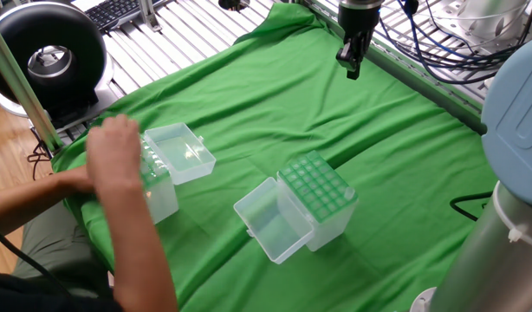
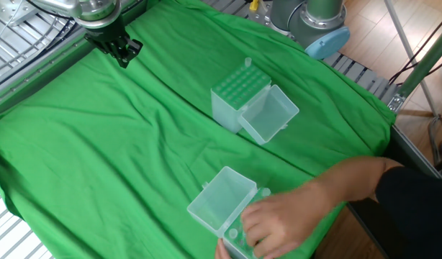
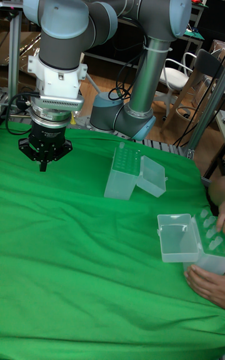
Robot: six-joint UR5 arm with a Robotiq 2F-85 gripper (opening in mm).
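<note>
My gripper [image 3: 43, 168] hangs above the far edge of the green cloth, its fingertips together with nothing visible between them. It is apart from both boxes. A translucent rack box [image 1: 316, 204] with a green grid top stands on the cloth, its clear lid [image 1: 275, 222] hinged open. One clear tube [image 2: 247, 62] pokes up at a corner of its grid; the other holes look empty. A second box [image 3: 206, 263] with an open lid [image 3: 178, 238] holds several tubes [image 3: 209, 220]. A person's hand [image 2: 268, 223] works over this box and partly covers it.
Green cloth [image 1: 240, 113] covers the table in folds, with wide clear room between my gripper and the boxes. The person's arm [image 1: 138, 251] reaches in over the table's edge. Cables [image 1: 439, 65] lie beyond the cloth near the arm.
</note>
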